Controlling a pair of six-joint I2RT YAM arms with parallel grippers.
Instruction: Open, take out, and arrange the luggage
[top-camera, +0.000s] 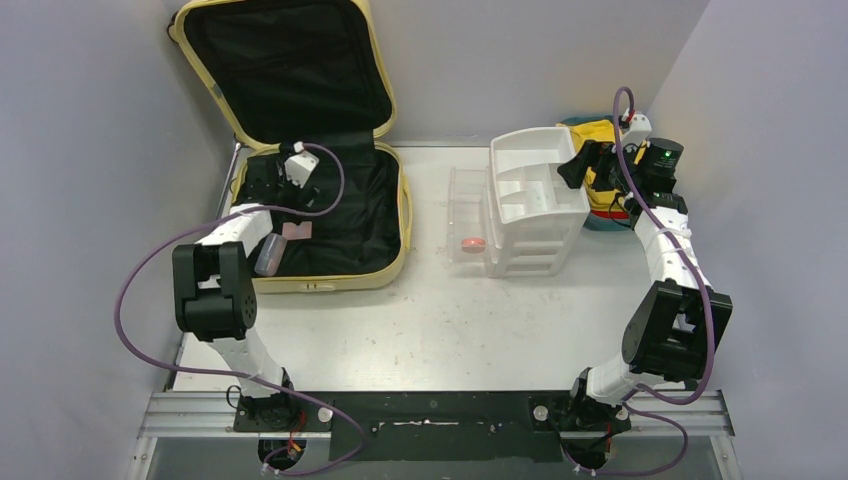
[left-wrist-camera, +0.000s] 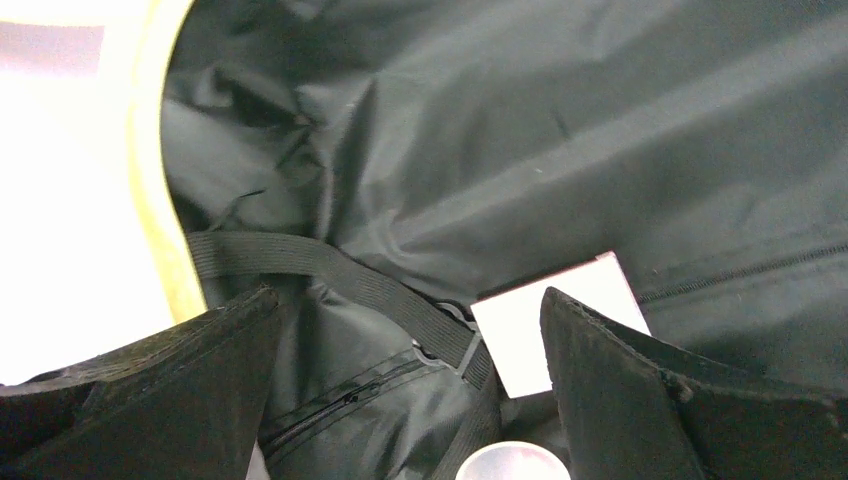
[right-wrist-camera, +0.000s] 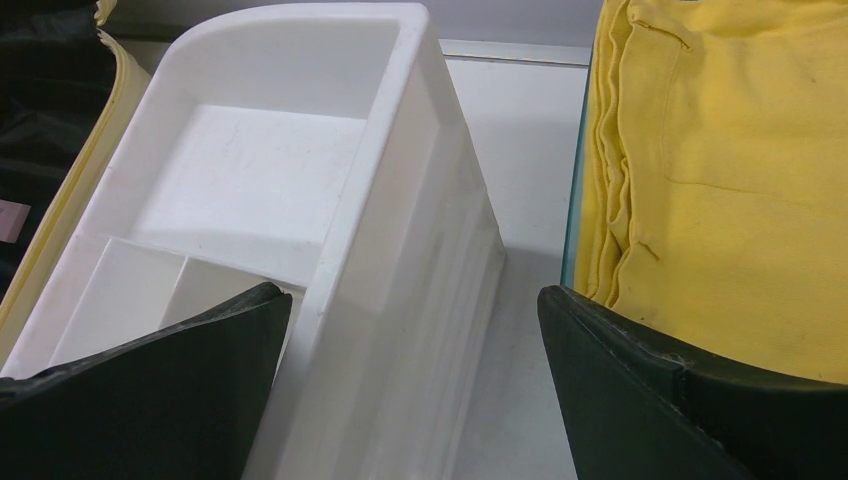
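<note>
The yellow-rimmed suitcase (top-camera: 392, 262) stands open at the left, its black-lined lid (top-camera: 290, 65) raised at the back. Inside its base are a flat pale pink box (top-camera: 297, 230) and a translucent bottle (top-camera: 270, 255) near the front-left corner. Over the base hangs my left gripper, open and empty; its right finger partly covers the pink box in the left wrist view. A round white top (left-wrist-camera: 513, 463) shows at that view's bottom edge. My right gripper is open too, one finger over the white drawer unit (right-wrist-camera: 400, 240), nothing held.
From the drawer unit a clear drawer (top-camera: 465, 190) is pulled out leftward, with a red round item (top-camera: 473, 244) in it. Yellow cloth (right-wrist-camera: 740, 190) fills a teal-rimmed container behind the right gripper. The front middle of the table (top-camera: 430, 335) is clear.
</note>
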